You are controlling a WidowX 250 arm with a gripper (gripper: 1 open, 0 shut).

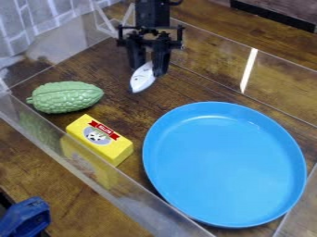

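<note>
My black gripper (150, 61) hangs at the top middle of the view, shut on a small white oblong object (144, 77) that tilts down toward the left between the fingers. Below and to the right of it lies a round blue plate (223, 162). To the left, a green bumpy melon-like vegetable (66, 96) rests on the wooden surface, with a yellow box (99, 139) bearing a red label in front of it.
Clear low walls enclose the wooden floor (173, 102) of the workspace. A blue object (22, 218) sits outside at the bottom left. The floor between the gripper and the plate is bare.
</note>
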